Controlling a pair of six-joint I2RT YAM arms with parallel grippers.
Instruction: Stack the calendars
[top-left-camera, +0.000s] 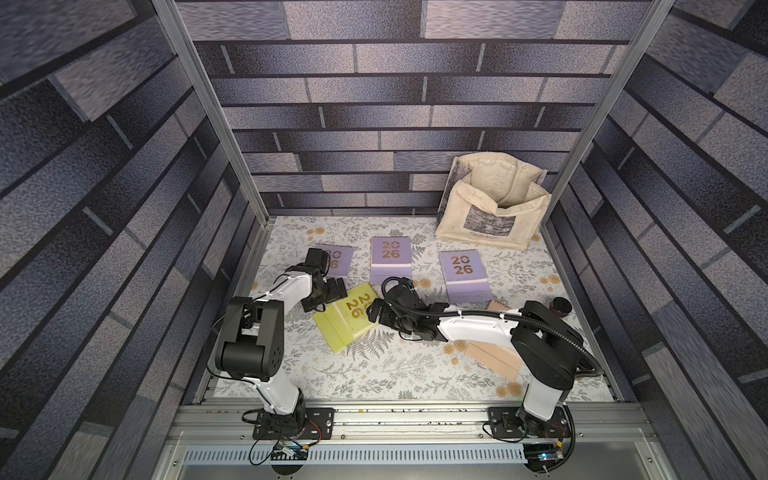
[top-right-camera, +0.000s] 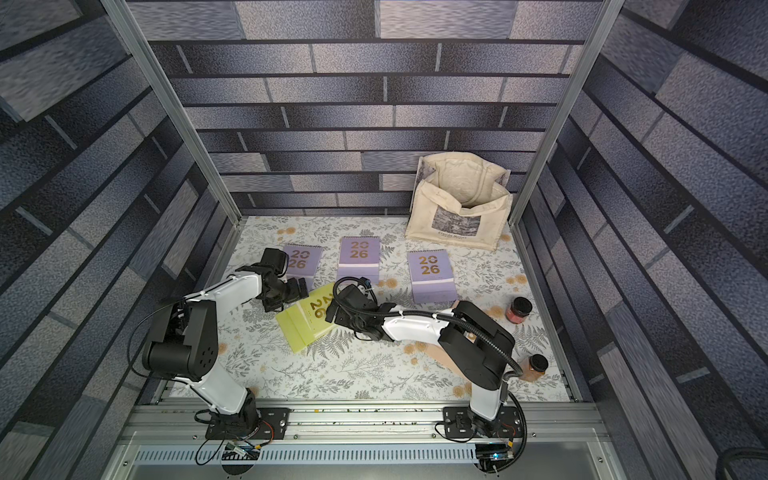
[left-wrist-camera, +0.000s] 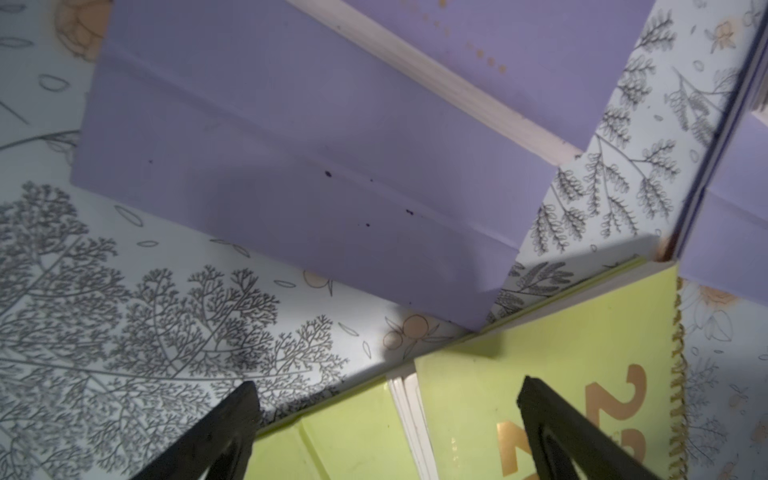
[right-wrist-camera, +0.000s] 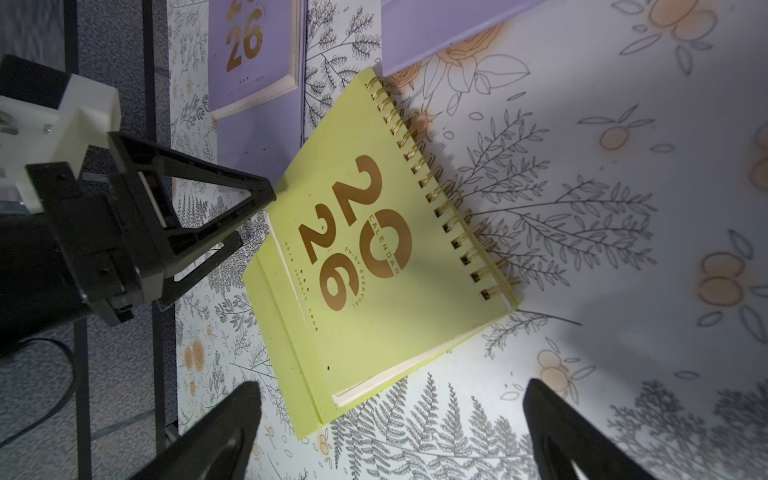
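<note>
A yellow 2026 calendar (top-left-camera: 340, 316) lies angled in the middle of the table. Behind it lie three purple calendars: one at left (top-right-camera: 301, 254), one in the centre (top-left-camera: 391, 252), one at right (top-left-camera: 465, 272). A peach calendar (top-left-camera: 500, 360) lies partly hidden under my right arm. My left gripper (top-left-camera: 336, 292) hangs open over the yellow calendar's left rear, near the left purple one; its wrist view shows both below. My right gripper (top-left-camera: 373, 312) stands open at the yellow calendar's spiral side, with nothing between its fingers; the right wrist view shows that calendar below.
A canvas bag (top-left-camera: 488, 212) stands at the back right. Two small dark-lidded jars, one (top-right-camera: 518, 312) behind the other (top-right-camera: 534, 368), stand at the right edge. The front centre of the table is fairly clear.
</note>
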